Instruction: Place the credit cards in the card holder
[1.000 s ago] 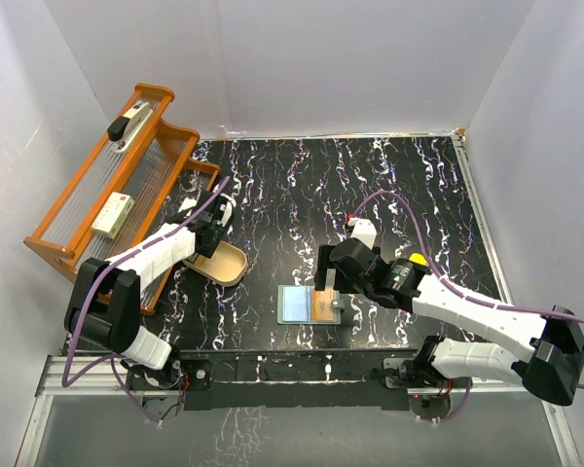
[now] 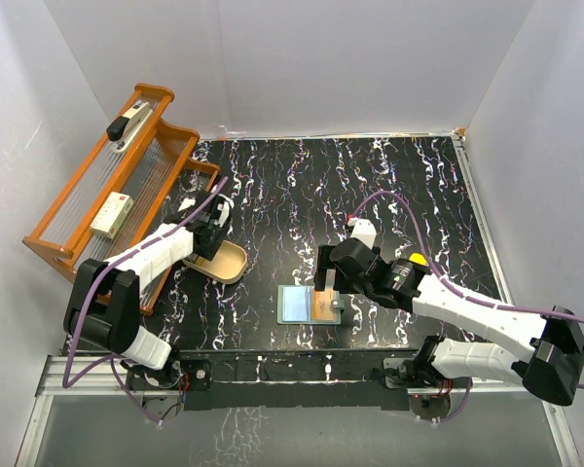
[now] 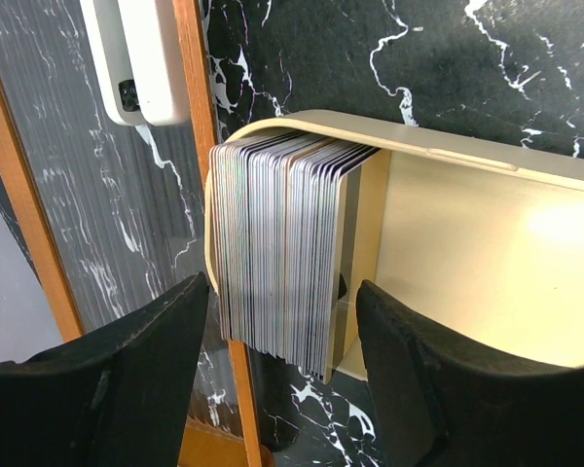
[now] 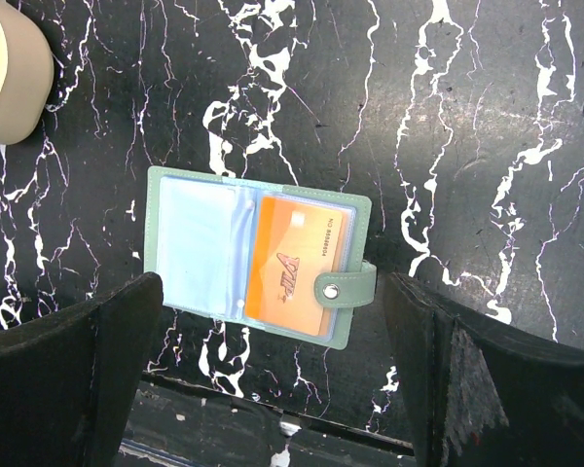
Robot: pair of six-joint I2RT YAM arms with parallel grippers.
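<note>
A thick row of cards (image 3: 273, 248) stands on edge at one end of a cream tray (image 2: 231, 265) at the left. My left gripper is over that row, part open, its fingertips either side of the cards' front part; I cannot tell whether they touch. The card holder (image 4: 195, 243) lies open on the table, a clear sleeve on its left half and an orange card (image 4: 287, 263) in the right half, beside a snap strap. My right gripper hangs open above it, nothing between its fingers.
A wooden rack (image 2: 136, 180) with a white box (image 2: 112, 214) and a device on it stands at the far left, beside the tray. The back middle of the dark table is clear. A yellow object (image 2: 419, 260) is partly hidden behind the right arm.
My left arm has shifted very slightly over the card tray in the top view. The right arm and the card holder have not moved.
</note>
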